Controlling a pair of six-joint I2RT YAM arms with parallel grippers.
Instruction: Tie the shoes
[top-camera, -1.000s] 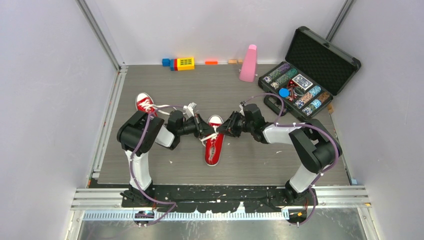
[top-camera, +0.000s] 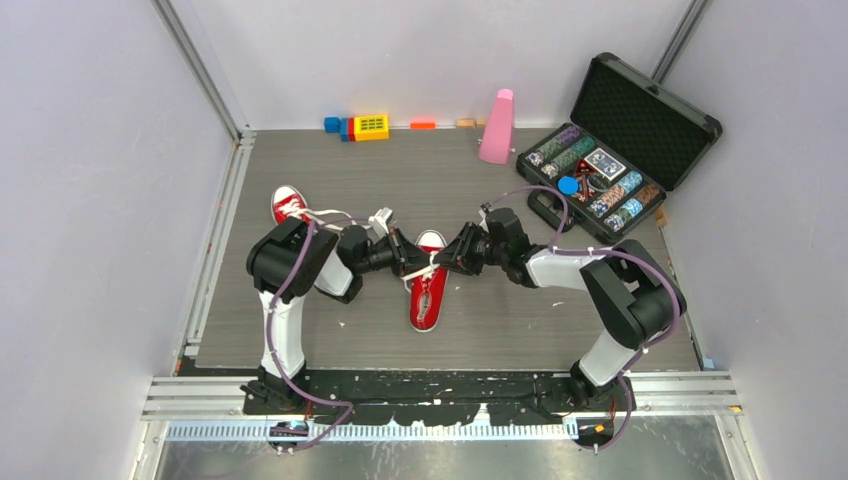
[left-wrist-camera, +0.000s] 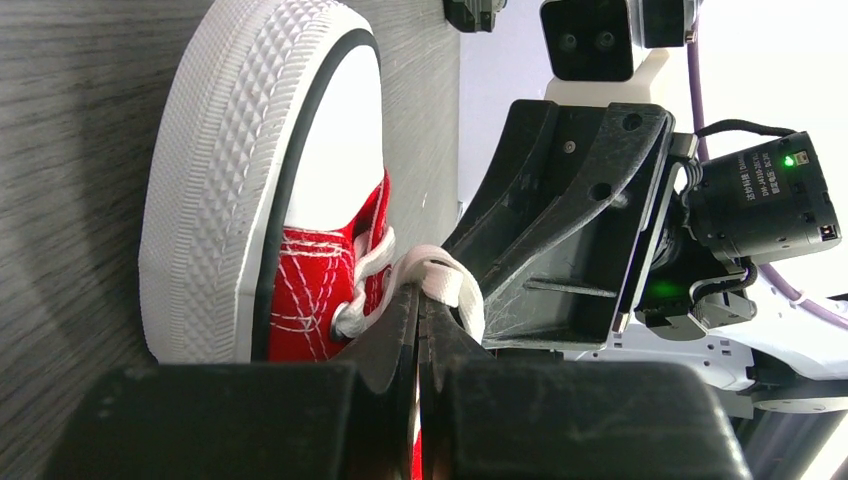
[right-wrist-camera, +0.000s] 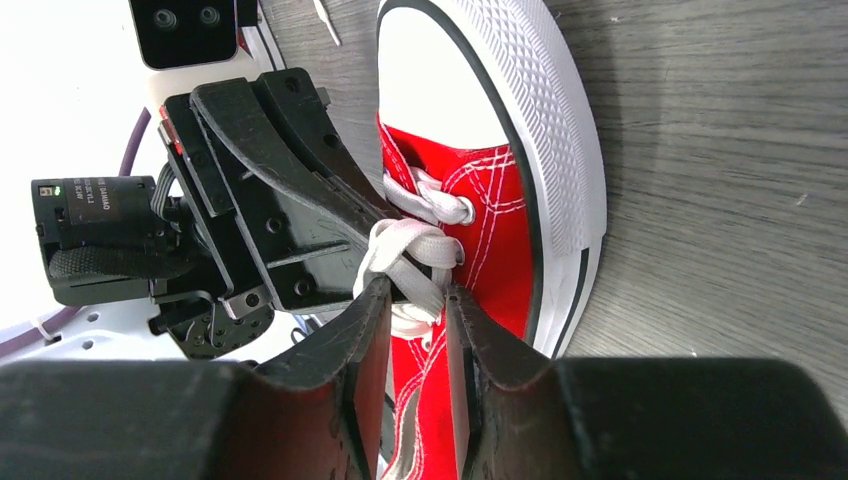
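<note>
A red and white sneaker (top-camera: 428, 290) lies between my two arms in the top view, toe to the back. My left gripper is shut over its laces. White lace (left-wrist-camera: 440, 275) curls around the tips in the left wrist view; whether any is pinched between them cannot be made out. From the other side, my right gripper stands part open, a looped lace (right-wrist-camera: 408, 245) between and just beyond its fingertips. That loop wraps the left gripper's tips and hides them. The second red shoe (top-camera: 288, 204) rests at the left, laces trailing toward my left arm.
An open case of poker chips (top-camera: 600, 185) occupies the back right, its dark handle toward the front left. Toy blocks (top-camera: 358, 127) and a pink piece (top-camera: 497, 128) line the back edge. Bare table (top-camera: 540, 330) lies right of the near shoe.
The left arm's elbow has shifted slightly right since one second ago, while its gripper stays at the laces. The right arm and the shoes look nearly unchanged.
</note>
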